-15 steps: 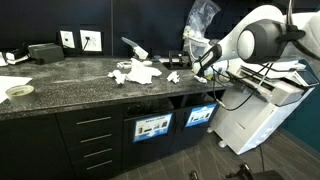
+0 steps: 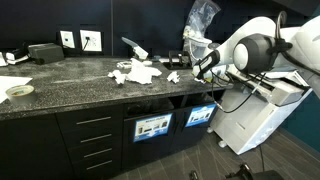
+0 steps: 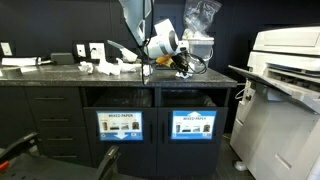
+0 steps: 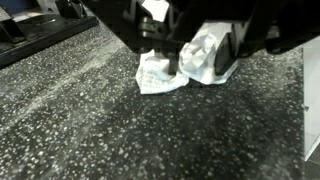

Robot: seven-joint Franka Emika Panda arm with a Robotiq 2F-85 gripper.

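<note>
A crumpled white paper (image 4: 160, 75) lies on the dark speckled counter, directly under and between the fingers of my gripper in the wrist view. The fingers stand part open around it, and they hide some of its middle. From the side, my gripper (image 2: 202, 76) is low over the right end of the counter. In the second exterior view the gripper (image 3: 183, 70) is small, and its contact with the paper cannot be made out.
More crumpled white paper (image 2: 140, 73) lies to the left on the counter (image 2: 80, 72), with a smaller piece (image 2: 172, 77) nearer. A tape roll (image 2: 20, 92) sits far left. Below are two bins with "mixed paper" labels (image 3: 121, 126). A white machine (image 3: 275, 105) stands at the right.
The arm's upper part has shifted slightly, while the gripper stays low at the counter's right end. The loose papers to its left have not moved.
</note>
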